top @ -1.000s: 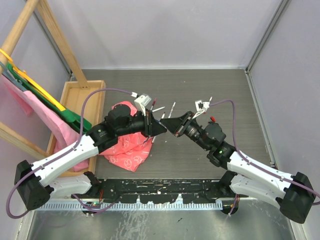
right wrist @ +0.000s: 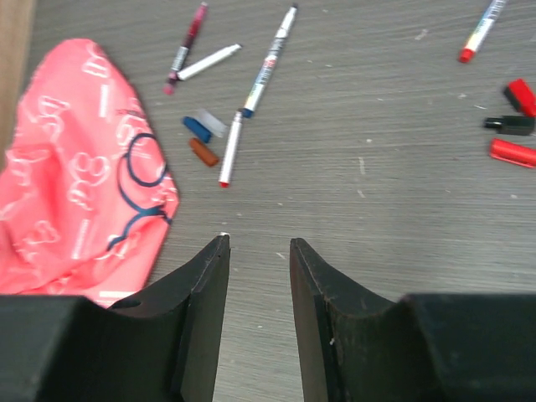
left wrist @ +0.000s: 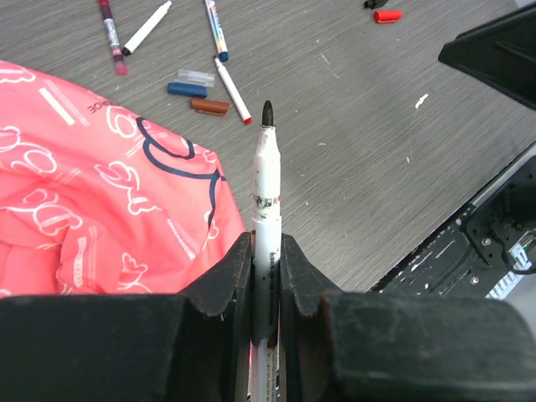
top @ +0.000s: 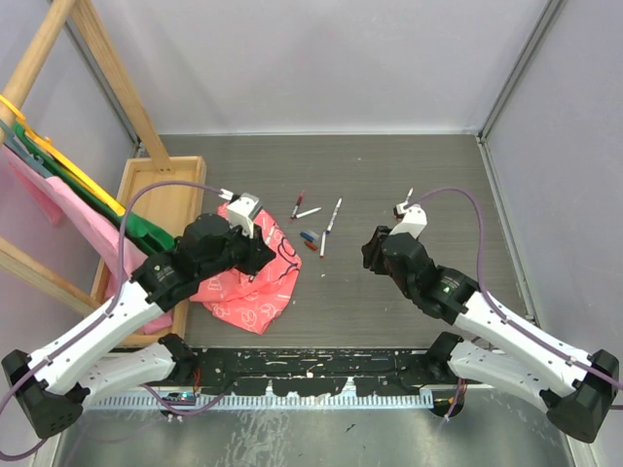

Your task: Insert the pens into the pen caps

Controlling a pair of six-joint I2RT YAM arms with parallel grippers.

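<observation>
My left gripper is shut on a white pen (left wrist: 267, 180), whose bare black tip points away from the fingers. That hand hangs above the pink cloth. Toward the right side, my right gripper stands open over bare table, its fingers empty. Loose caps lie on the table: a blue cap (right wrist: 197, 129), a clear cap (right wrist: 211, 123) and a brown cap (right wrist: 203, 152) in one cluster; a black cap (right wrist: 511, 125), a red cap (right wrist: 512, 152) and another red cap (right wrist: 521, 97) farther right. The right arm hides part of that group in the top view.
Several pens lie behind, among them a dark red pen (right wrist: 186, 48), a blue-marked pen (right wrist: 270, 61) and a red-ended white pen (right wrist: 230, 151). A crumpled pink cloth (top: 234, 302) covers the left. A wooden rack (top: 146, 173) stands beyond it. The middle table has pens and caps on it.
The two grippers were close together at the middle and have moved apart, the left one leftward, the right one rightward. The pen has stayed with the left.
</observation>
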